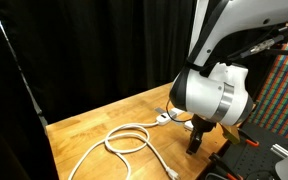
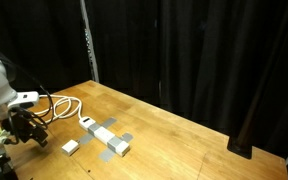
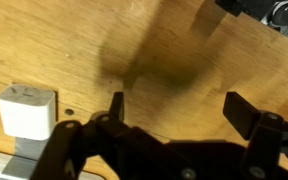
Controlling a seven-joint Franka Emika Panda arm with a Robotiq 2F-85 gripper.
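Both fingers of my gripper stand wide apart in the wrist view, with only bare wood between them. To the left of the left finger sits a small white block (image 3: pixel 27 112) on the table. In exterior view 1 the gripper (image 1: pixel 212 148) hangs low at the table's right, partly hidden by the white arm housing (image 1: pixel 212 95). Exterior view 2 has the arm at the far left, with the white block (image 2: pixel 70 146) to its right.
A white power strip (image 2: pixel 106 137) lies on the table, grey patches beside it. Its looped white cord (image 1: pixel 129 135) covers the middle of the table in exterior view 1. The wide right part of the table (image 2: pixel 199 150) is clear in exterior view 2, up to a dark stand (image 2: pixel 241 147).
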